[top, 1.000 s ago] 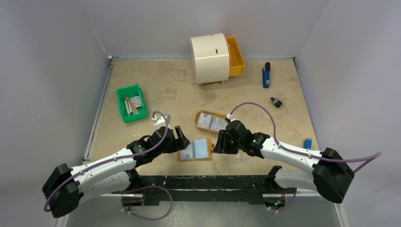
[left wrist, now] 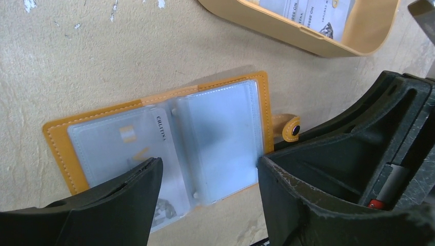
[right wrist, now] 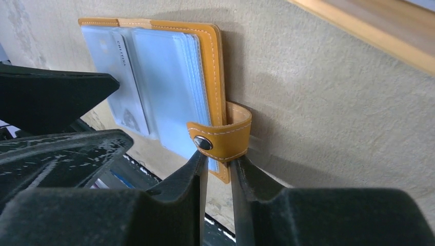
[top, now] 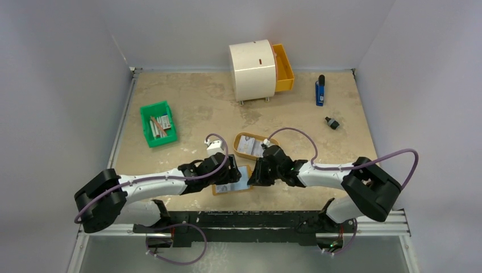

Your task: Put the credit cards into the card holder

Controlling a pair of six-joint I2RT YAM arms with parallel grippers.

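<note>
The open card holder (left wrist: 220, 138) lies flat on the mat, tan leather with clear sleeves, cards visible in its left sleeve. My left gripper is over it with fingers apart and nothing seen between them. My right gripper is at the holder's snap strap (right wrist: 220, 138), its fingertips close together under the strap's end; whether they grip it is unclear. Just behind, a tan tray (top: 244, 149) holds credit cards (top: 254, 145).
A green basket (top: 146, 133) with items stands at the left, a white cylinder (top: 252, 71) with yellow drawer at the back. A blue stapler (top: 319, 94) and small dark object (top: 333, 123) are at the back right.
Both arms have moved inward to the card holder, the left rightward over it, the right leftward onto its strap side.
</note>
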